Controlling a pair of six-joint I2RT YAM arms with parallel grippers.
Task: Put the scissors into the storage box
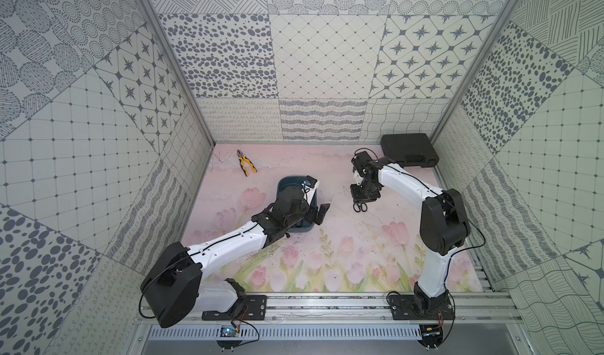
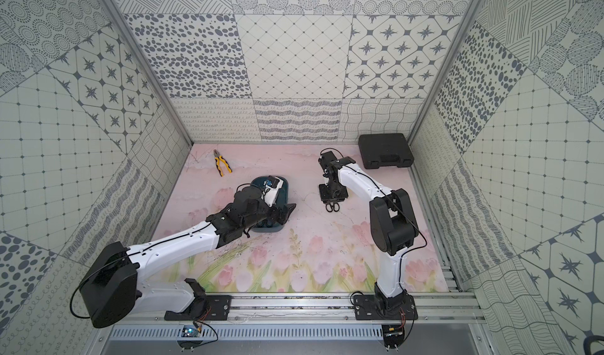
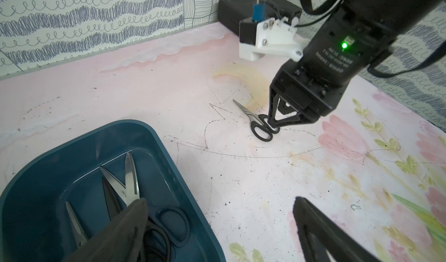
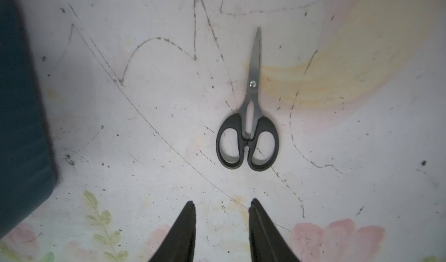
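Note:
Black-handled scissors [image 4: 253,99] lie on the table right of the blue storage box, centred in the right wrist view with blades pointing away. My right gripper is open above them, its fingertips short of the handles and nothing between them. My left gripper is open over the box's right rim, nothing between its fingers. Several pairs of scissors [image 3: 130,178] lie inside the box; the top views show the box partly hidden by the left arm.
Yellow-handled pliers [image 1: 245,161] lie at the back left. A black case [image 1: 407,147] sits at the back right. The table [image 1: 339,248] is clear in front of the box and between the two grippers.

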